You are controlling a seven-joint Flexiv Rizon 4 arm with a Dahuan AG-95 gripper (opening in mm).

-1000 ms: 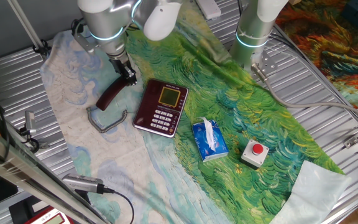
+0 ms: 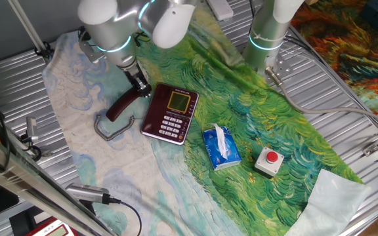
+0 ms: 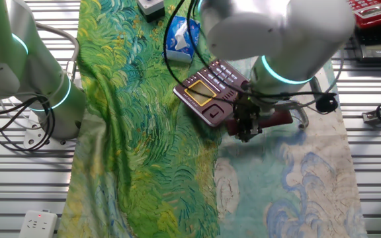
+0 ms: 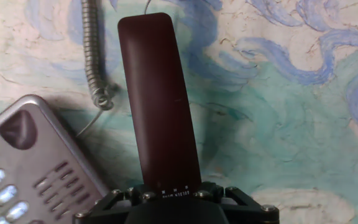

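Observation:
A dark red telephone handset (image 4: 157, 99) extends forward from my gripper, which is shut on one end of it. In exterior view 1 the handset (image 2: 123, 105) lies to the left of the phone base (image 2: 169, 113), its far end pointing down and left, with my gripper (image 2: 144, 90) at the upper right end, close beside the base's edge. The base is dark red with a display and silver keys. A coiled cord (image 2: 115, 133) curves below the handset. Whether the handset clears the cloth is hard to tell.
A blue tissue pack (image 2: 222, 148) and a red button on a box (image 2: 269, 161) stand right of the phone. A pale sheet (image 2: 330, 203) covers the lower right corner. Painted cloth (image 2: 156, 190) below the phone is clear.
Over the last second my gripper has shifted right and slightly down, towards the phone base, carrying the handset along. The base has stayed in place.

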